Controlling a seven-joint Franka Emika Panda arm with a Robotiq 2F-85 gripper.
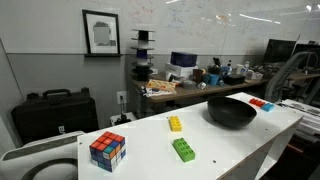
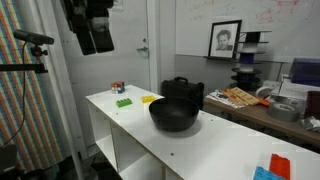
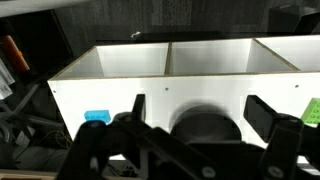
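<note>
My gripper is open, its two dark fingers wide apart with nothing between them in the wrist view. High at the upper left of exterior view 2, the dark gripper body hangs well clear of the table. A black bowl rests on the white table; the wrist view shows this bowl below, partly covered by the gripper. A green brick, a yellow brick and a multicoloured cube lie toward the other end. Beyond the bowl are a blue brick and a red brick.
Open white compartments run under the table's edge. A side bench behind carries tools and boxes, and a black case stands near the wall. Bare tabletop separates the bowl from the red and blue bricks.
</note>
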